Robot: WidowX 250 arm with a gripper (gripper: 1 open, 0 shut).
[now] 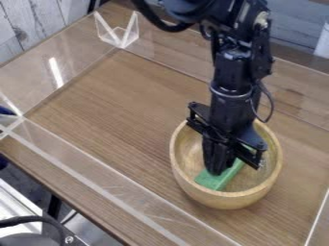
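A black robot arm reaches down from the top into a round wooden bowl (193, 192) at the lower right of the camera view. Its gripper (221, 161) is low inside the bowl, at the upper end of a green object (218, 179) lying there. The fingertips are dark and overlap, and whether they touch the green object is hard to tell.
The wooden table (90, 115) is clear to the left of the bowl. A clear angular object (115, 29) stands at the back left. A black cable or fitting (33, 231) sits at the lower left edge.
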